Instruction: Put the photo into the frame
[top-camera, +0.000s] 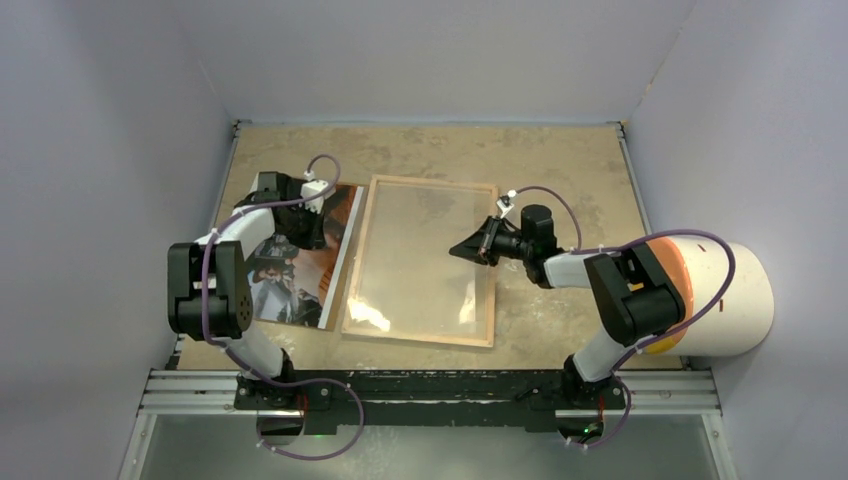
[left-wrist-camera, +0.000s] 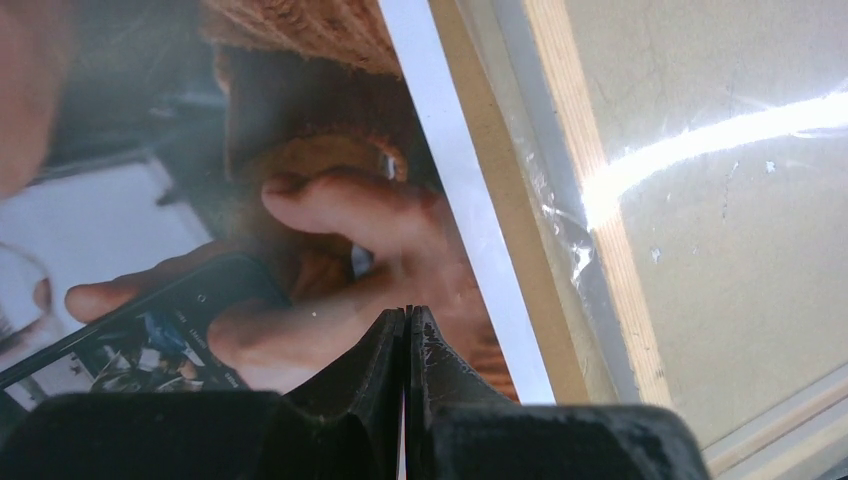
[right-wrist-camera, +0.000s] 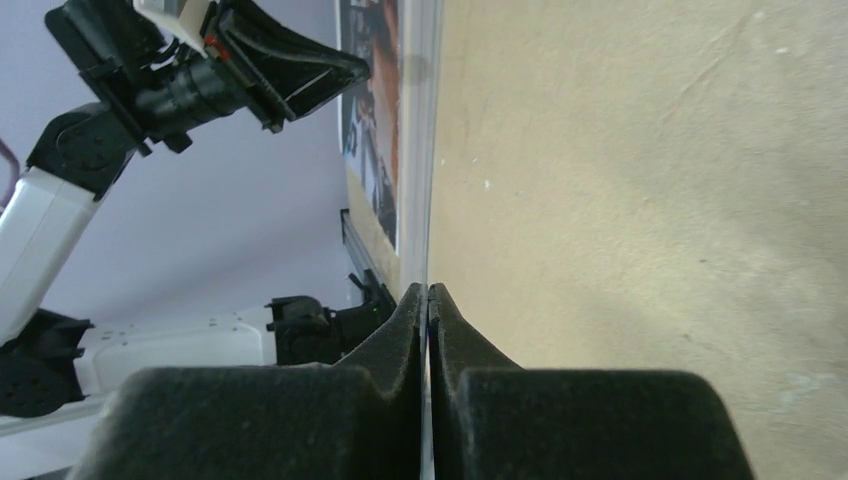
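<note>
The photo (top-camera: 285, 295), a picture of hands with a white margin, lies flat left of the frame. The wooden frame (top-camera: 420, 340) lies on the table's middle. Over the photo, my left gripper (top-camera: 318, 246) is shut; nothing clear shows between its fingertips. My right gripper (top-camera: 455, 252) is above the frame's right side, shut on a thin clear sheet (right-wrist-camera: 418, 150). That sheet runs edge-on between its fingers in the right wrist view. From the top its outline over the frame is faint, and I cannot tell whether it touches the wood.
A white and orange cylinder (top-camera: 725, 300) rests at the right side, under the right arm's cable. Bare table (top-camera: 560, 165) shows behind and to the right of the frame. Grey walls (top-camera: 430, 60) close off the back and sides.
</note>
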